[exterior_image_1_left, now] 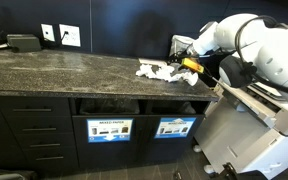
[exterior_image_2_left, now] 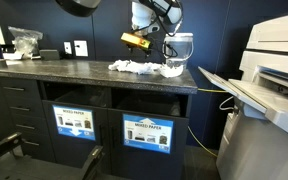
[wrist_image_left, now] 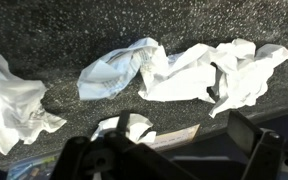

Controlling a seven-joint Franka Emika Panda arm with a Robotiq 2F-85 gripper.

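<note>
Several crumpled white paper pieces lie on the dark speckled countertop (wrist_image_left: 184, 25). In the wrist view, one crumpled paper (wrist_image_left: 246, 75) is at the right, joined or touching a bluish-white paper (wrist_image_left: 119, 70) near the middle. Another paper (wrist_image_left: 12, 105) sits at the left edge, and a smaller paper (wrist_image_left: 134, 127) shows near the bottom, partly hidden by a finger. My gripper is open above them, its dark fingers apart and no paper held between them. From the side, the gripper (exterior_image_2_left: 137, 41) hangs over the paper heap (exterior_image_2_left: 134, 67).
Below the counter are two open compartments with mixed paper signs (exterior_image_2_left: 148, 133) (exterior_image_1_left: 109, 130). A white container (exterior_image_2_left: 179, 48) stands behind the papers at the counter's right end. The counter's left part (exterior_image_1_left: 54, 75) is mostly clear. Grey-white equipment (exterior_image_2_left: 259, 110) stands at right.
</note>
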